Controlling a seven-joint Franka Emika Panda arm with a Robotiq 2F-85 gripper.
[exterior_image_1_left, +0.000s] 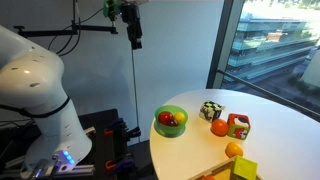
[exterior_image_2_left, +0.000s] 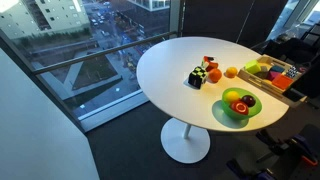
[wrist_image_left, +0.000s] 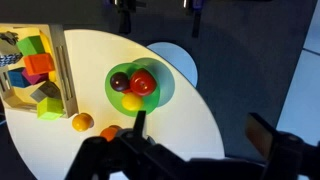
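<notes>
High above the table, my gripper hangs at the upper left of exterior view 1. Its two dark fingers stand wide apart in the wrist view, with nothing held between them. A green bowl holds red fruit, a yellow fruit and a dark round fruit. Seen from the wrist, the bowl lies above the left finger. On the white table are a black-and-white patterned block, a red-orange round fruit, a red box and an orange.
A wooden tray with several coloured blocks stands near the table's edge. Bare white tabletop stretches along the window side. Dark floor lies beyond the round edge.
</notes>
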